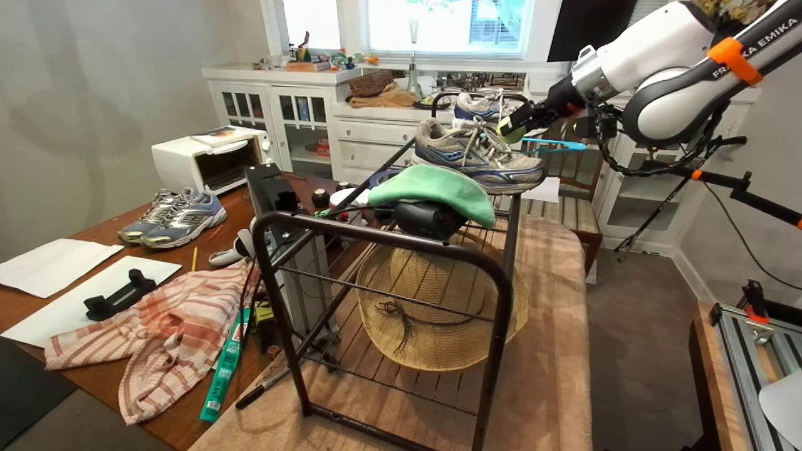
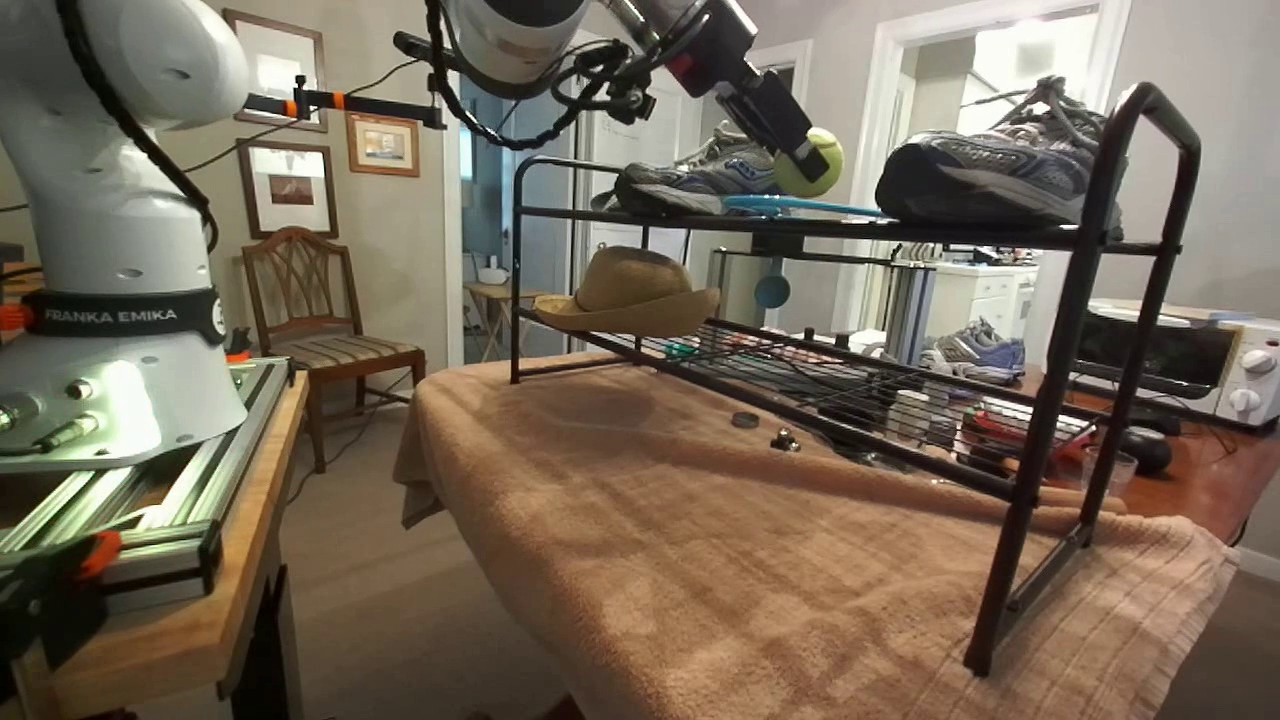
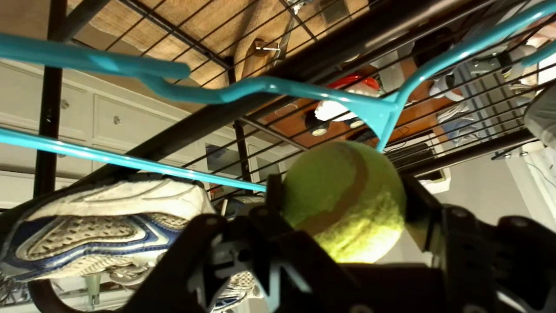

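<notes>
A yellow-green tennis ball [image 3: 344,201] is held between the fingers of my gripper [image 2: 801,158], which is shut on it. In exterior view 1 the ball [image 1: 511,131] shows just behind the near grey-and-blue sneaker [image 1: 473,154], over the top shelf of a dark metal rack [image 2: 720,223]. A light-blue plastic hanger [image 2: 792,206] lies on that shelf close under the ball; whether the two touch I cannot tell. Another sneaker [image 2: 708,178] sits at the other side of the ball.
A green cap [image 1: 432,191] rests on a black object at the rack's near end. Below, a straw hat [image 2: 642,288] occupies the lower shelf. The rack's end frame [image 2: 1056,420] rises above the top shelf. Bare towel [image 2: 720,516] covers the table in front.
</notes>
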